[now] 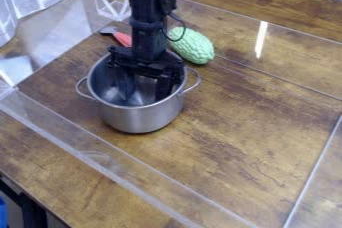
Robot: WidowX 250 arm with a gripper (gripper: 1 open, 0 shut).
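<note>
A steel pot (140, 115) with two side handles stands on the wooden table at centre left. My black gripper (140, 82) reaches down from above into the pot, its fingers inside, so whether they hold anything or are open is hidden. A red object (122, 38) lies behind the arm, partly covered by it. A green, bumpy corn-like vegetable (191, 45) lies to the right, behind the pot.
Clear plastic strips border the wooden table (254, 122) along the left and back. The table's right half is otherwise clear. A whitish crumpled material (34, 22) is at the upper left.
</note>
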